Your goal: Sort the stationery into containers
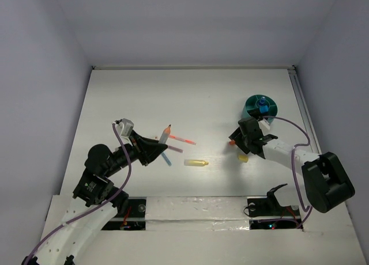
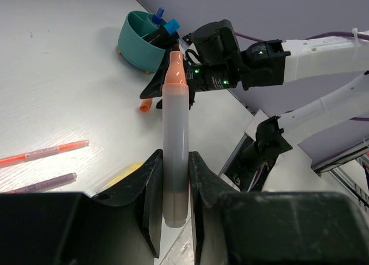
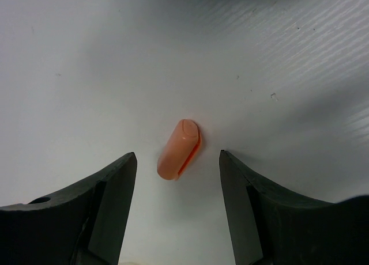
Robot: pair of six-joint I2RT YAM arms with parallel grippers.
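My left gripper is shut on an orange-tipped translucent marker (image 2: pixel 175 121), held upright at the left of the table. My right gripper is low at the right, open around a short orange cap (image 3: pixel 176 152) lying between its fingertips. The teal divided container (image 1: pixel 249 106) stands at the back right with blue items in it. Lying on the table are a red pen (image 1: pixel 181 139), a pinkish pen (image 1: pixel 174 148), a blue pen (image 1: pixel 166 159), a yellow marker (image 1: pixel 195 162) and a yellow cap (image 1: pixel 243 158).
The white table (image 1: pixel 150 92) is otherwise clear at the back and left. Walls enclose the sides and back. The right arm stands just in front of the container, partly overlapping it in the top view.
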